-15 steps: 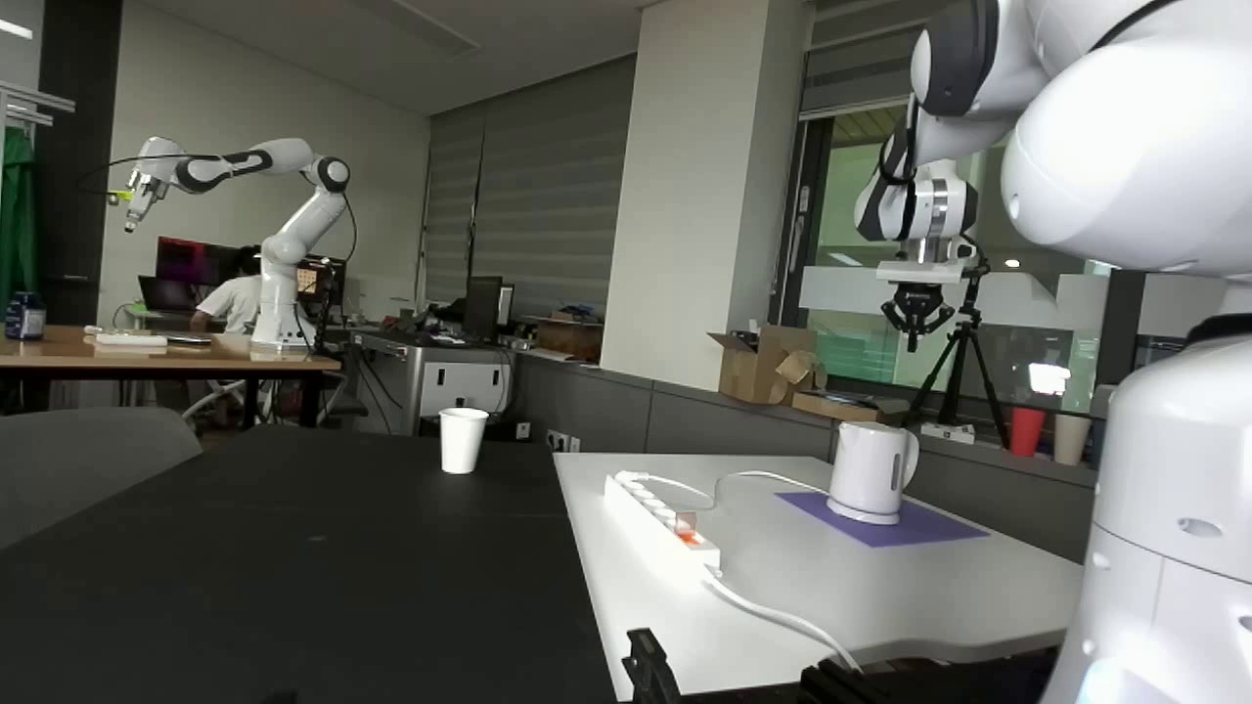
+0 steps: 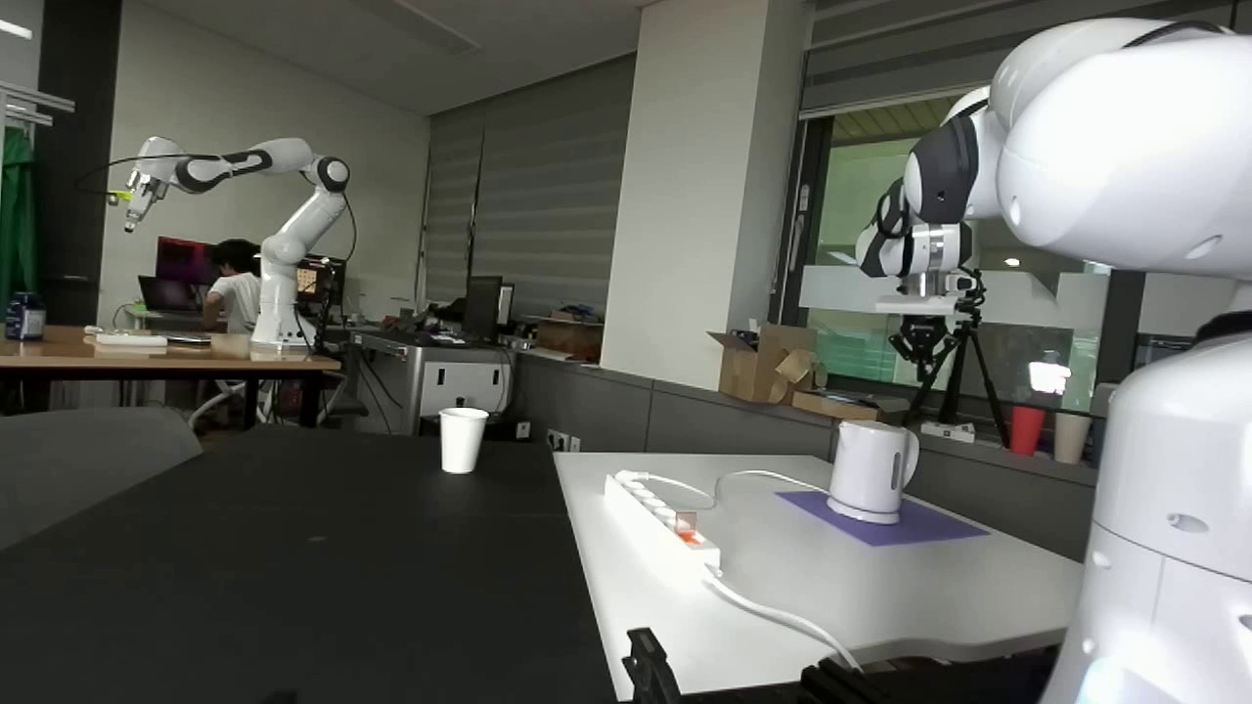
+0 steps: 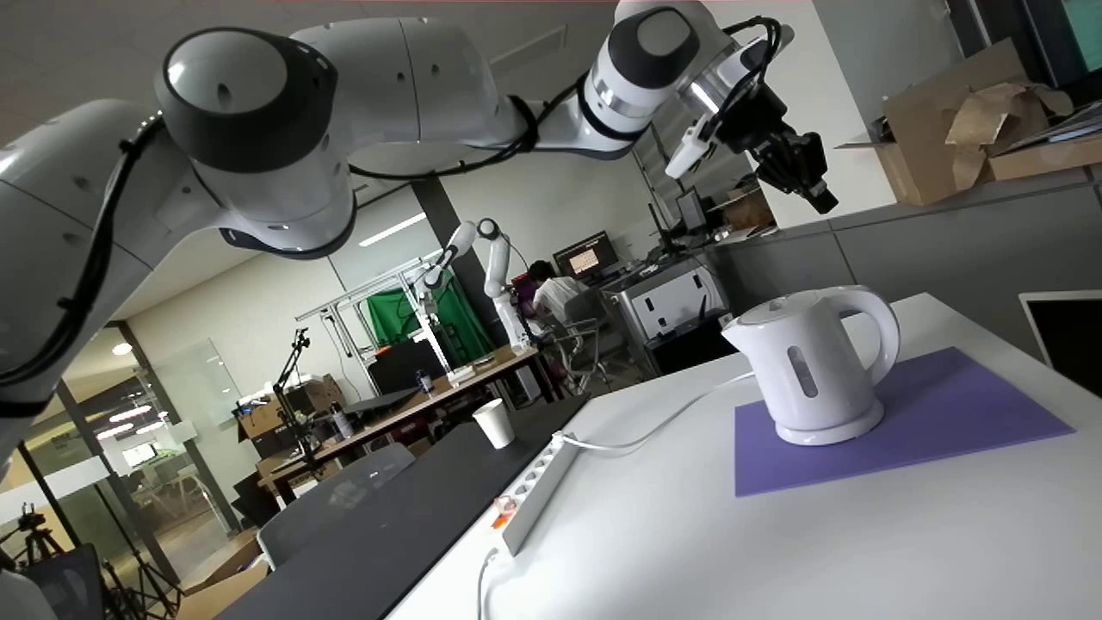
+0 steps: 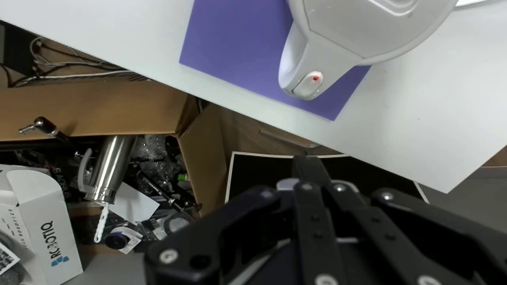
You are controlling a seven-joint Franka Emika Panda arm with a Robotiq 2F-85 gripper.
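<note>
A white electric kettle (image 3: 806, 362) stands upright on a purple mat (image 3: 961, 413) on the white table. Its spout points left and its handle right in the second exterior view. From above, the wrist view shows part of the kettle's lid and its handle (image 4: 328, 61), with a small red-marked switch at the handle's end. My gripper is shut, and nothing shows between its fingers. It hangs in the air higher than the kettle, clear of it; in the wrist view the fingertips lie past the table's edge, below the handle.
A white power strip (image 2: 663, 522) with a cable lies along the table's left edge. On the adjoining black table stands a white cup (image 2: 461, 440). Beyond the white table's edge is an open cardboard box (image 4: 204, 152) of clutter. Bare white tabletop surrounds the mat.
My arm's forearm and wrist have shifted downward, and the gripper has turned and sits slightly lower and to the right in the first exterior view. The kettle and mat have not moved.
</note>
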